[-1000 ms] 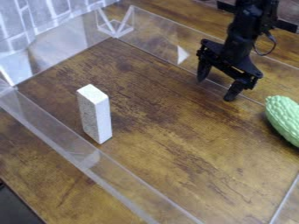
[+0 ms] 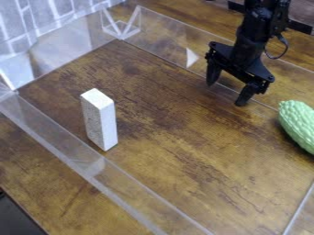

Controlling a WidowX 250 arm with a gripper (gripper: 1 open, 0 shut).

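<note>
A black robot gripper (image 2: 240, 77) hangs at the upper right, low over the wooden board beside the clear plastic wall; whether its fingers are open or shut is hard to make out. An upright white block (image 2: 99, 121) stands on the left of the board. A bumpy light green object (image 2: 297, 124), like a bitter melon, lies at the right edge, below and right of the gripper, partly out of view.
Clear plastic walls (image 2: 98, 179) border the wooden work area (image 2: 185, 156). A pale patterned cloth (image 2: 37, 23) is at the top left. The middle of the board is clear.
</note>
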